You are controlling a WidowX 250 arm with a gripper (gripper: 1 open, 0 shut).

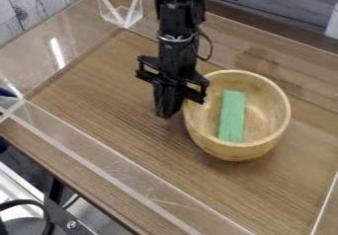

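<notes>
My black gripper (169,98) hangs low over the wooden table, at the left rim of a tan bowl (251,140). Its fingers look close together, though it is hard to tell whether they are shut. A green block (232,117) lies lengthwise inside the bowl.
The bare tabletop (106,111) is clear to the left of the gripper and bowl. A clear plastic object (121,9) stands at the back left. A black cable (30,207) lies at the lower left corner.
</notes>
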